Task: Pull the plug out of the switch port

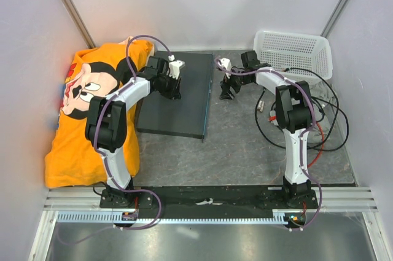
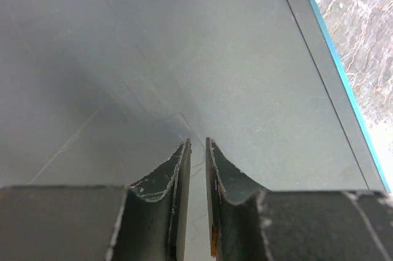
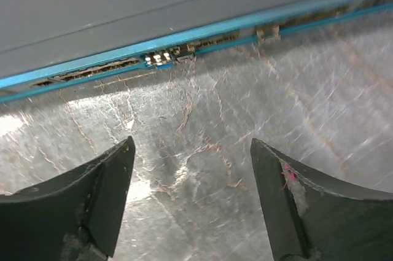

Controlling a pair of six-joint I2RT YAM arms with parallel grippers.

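Observation:
The dark switch (image 1: 175,113) lies flat with a blue port edge along its right side. In the right wrist view that edge (image 3: 92,58) shows slots and small connectors (image 3: 159,58); whether one is a plug I cannot tell. My right gripper (image 1: 226,92) stands just right of this edge, and in its wrist view the fingers are apart with bare floor between them. My left gripper (image 1: 174,94) is over the switch top, its fingertips (image 2: 185,147) a narrow gap apart with nothing held.
An orange cartoon cloth (image 1: 73,144) lies at the left. A white basket (image 1: 295,46) sits at the back right, with loose black and red cables (image 1: 334,147) in front of it. The floor between switch and cables is clear.

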